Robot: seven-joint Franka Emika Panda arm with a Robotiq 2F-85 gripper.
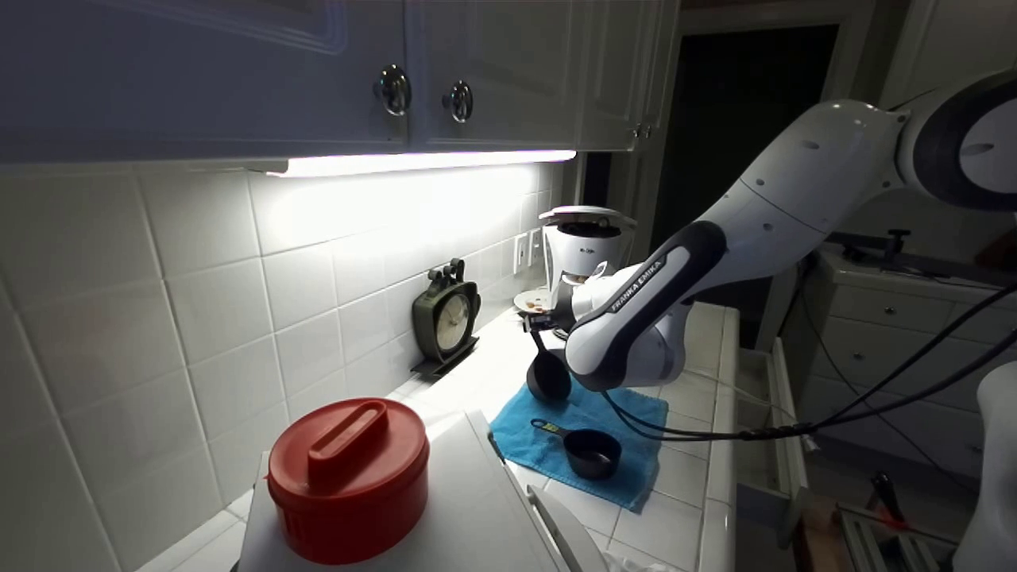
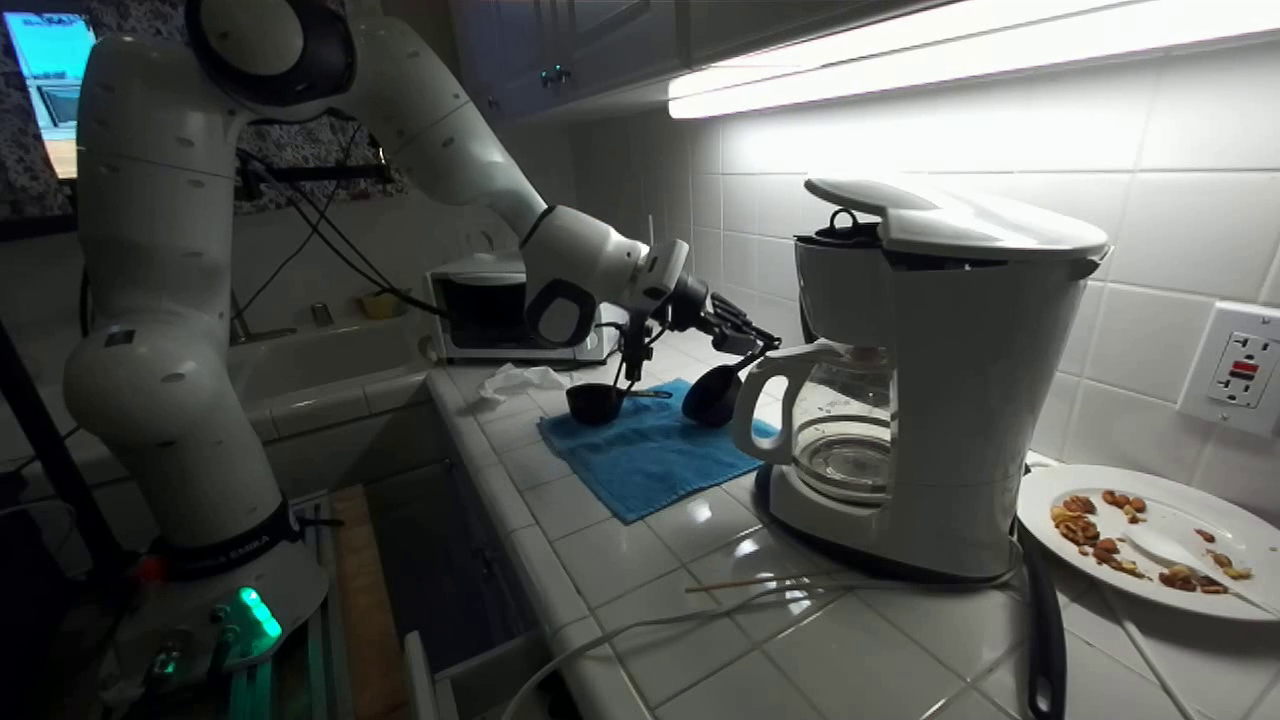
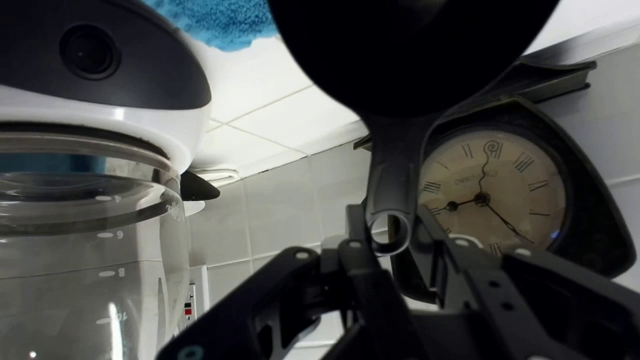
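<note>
A black measuring cup (image 1: 549, 376) hangs by its handle from my gripper (image 2: 768, 344), its bowl lowest. In the wrist view the handle's ringed end (image 3: 390, 231) sits between the fingers, and the gripper is shut on it. The dark bowl (image 3: 414, 48) fills the top of that view. In exterior view 2, the hanging cup (image 2: 713, 396) appears over or beside the blue towel (image 2: 648, 462), close to the carafe handle. Another black measuring cup (image 1: 592, 453) rests on the towel (image 1: 634, 410), its handle pointing toward the wall.
A white coffee maker (image 2: 960, 396) with its lid raised and a glass carafe (image 2: 846, 420) stands close to the gripper. Near the wall is a dark clock (image 1: 448, 314). A plate of nuts (image 2: 1044, 480) lies beyond the coffee maker. A red container (image 1: 348, 486) sits on a white appliance.
</note>
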